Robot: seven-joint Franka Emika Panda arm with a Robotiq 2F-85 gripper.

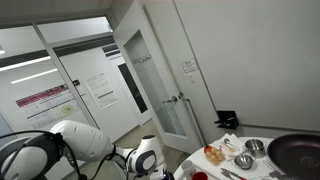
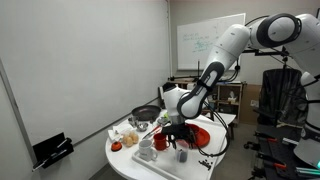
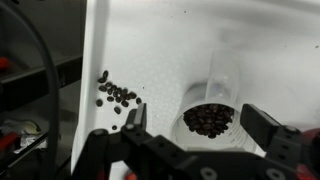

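Observation:
In the wrist view, a clear cup (image 3: 180, 132) with dark beans (image 3: 208, 120) in its bottom stands on a white tray (image 3: 150, 60). My gripper is open, its dark fingers (image 3: 136, 118) spread on either side of the cup. A visible gap lies between the left finger and the cup; on the right, whether finger and cup touch is unclear. Several loose beans (image 3: 117, 94) lie scattered on the tray to the left. Exterior view 2 has the arm (image 2: 178, 103) reaching down over the tray, with the fingers too small to make out.
A large dark pan (image 1: 298, 155), metal bowls (image 1: 255, 147) and a red cup (image 1: 199, 175) occupy the table in exterior view 1. A white mug stands on the tray in exterior view 2. The tray's raised left edge (image 3: 92, 60) borders the loose beans.

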